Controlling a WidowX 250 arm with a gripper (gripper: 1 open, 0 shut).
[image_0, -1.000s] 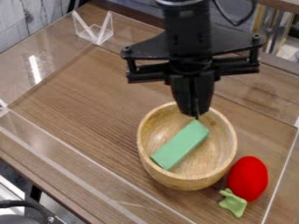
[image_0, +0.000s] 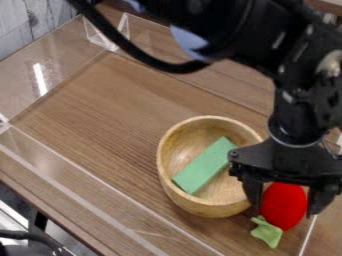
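My black gripper (image_0: 279, 163) is low at the right, its fingers spread open over a red strawberry-like object (image_0: 285, 205) with green leaves (image_0: 266, 232). Just left of it is a wooden bowl (image_0: 173, 148) holding a green block (image_0: 203, 166). The gripper body hides part of the bowl's right side and the top of the red object.
A wooden table (image_0: 80, 120) fills the view, its left half mostly bare. A clear plastic container (image_0: 107, 28) stands at the upper left, and there is pale blue on the arm at the top.
The gripper has moved down and to the right, from above the bowl onto the red object. The bowl and red object look unmoved.
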